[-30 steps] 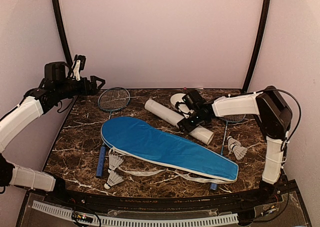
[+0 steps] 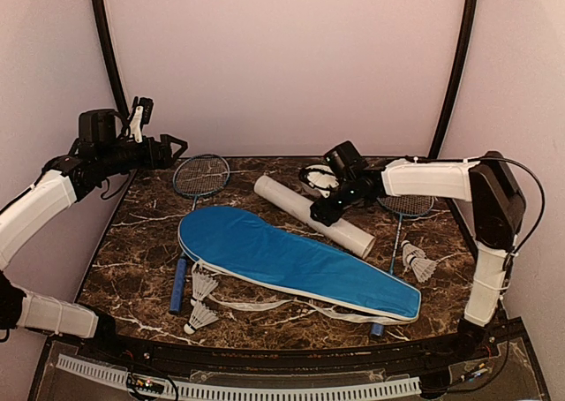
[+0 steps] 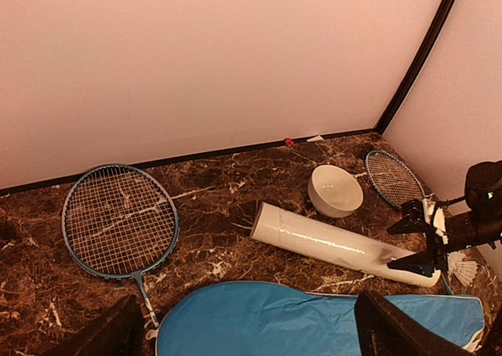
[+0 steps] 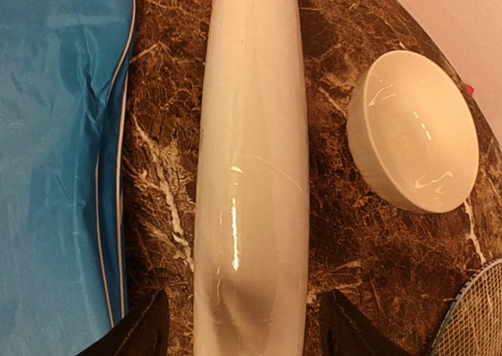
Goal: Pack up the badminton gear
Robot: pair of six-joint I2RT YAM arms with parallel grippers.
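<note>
A white tube (image 2: 281,198) lies slantwise behind the blue racket bag (image 2: 265,246). My right gripper stands open over the tube's right part; in the right wrist view its fingers (image 4: 141,328) are apart, one on each side of the tube, with gaps between. At the back left my left gripper (image 2: 183,147) hangs open and empty, above the left racket (image 2: 201,176). A second racket (image 3: 394,178) lies at the right, partly behind my right arm in the top view. Two shuttlecocks (image 2: 201,317) rest at the front left, and more shuttlecocks (image 2: 418,262) at the right.
A white bowl (image 4: 412,132) stands behind the tube, close to my right gripper. The bag's pale strap (image 2: 252,305) trails along its front edge. Bare marble table (image 2: 128,242) shows at the left, with walls at the back and sides.
Over the past second my right gripper has shifted slightly back, still above the tube. The tube has barely moved. My left arm and the bag look unchanged.
</note>
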